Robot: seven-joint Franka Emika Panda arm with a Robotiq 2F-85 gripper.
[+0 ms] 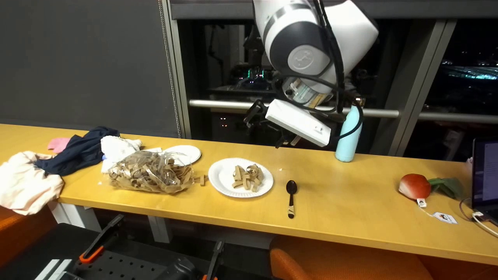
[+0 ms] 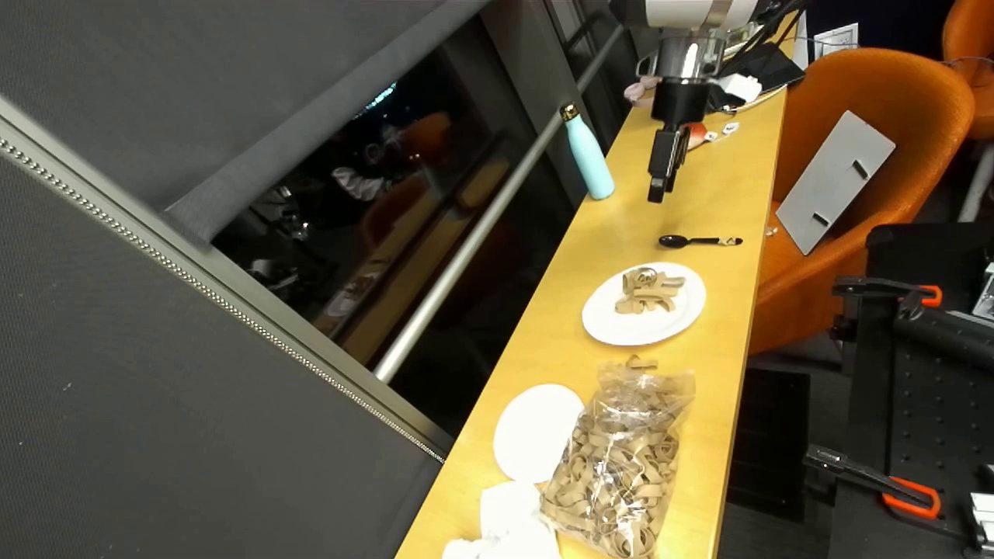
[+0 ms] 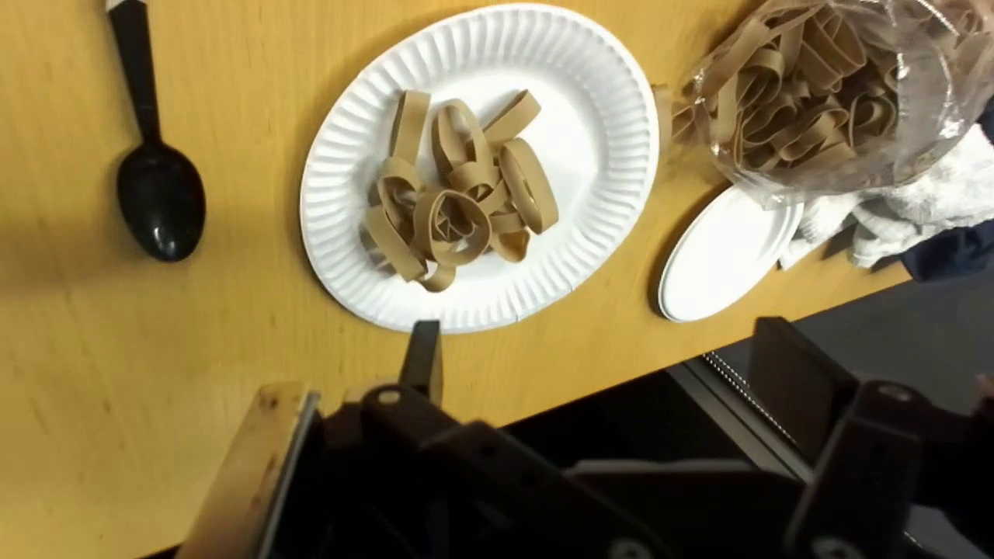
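My gripper is open, with nothing between its widely parted fingers. In exterior view 1 it hangs tilted above the back of the table, between the plate and the blue bottle. A white paper plate [image 1: 223,187] lies on the table with a small heap of tan rubber bands [image 3: 457,219] on it. Beside the plate lies a black spoon [image 1: 291,187], its bowl toward the window. On the plate's other side rests a clear bag of tan bands [image 1: 151,172], with a few bands loose at its mouth.
A light blue bottle [image 1: 350,137] stands at the back edge near the arm. White plates [image 2: 536,433] lie by the bag, and cloths [image 1: 84,151] cover the far left. A red toy vegetable [image 1: 414,186] and a laptop [image 1: 485,182] are at the right. Between spoon and vegetable the table is clear.
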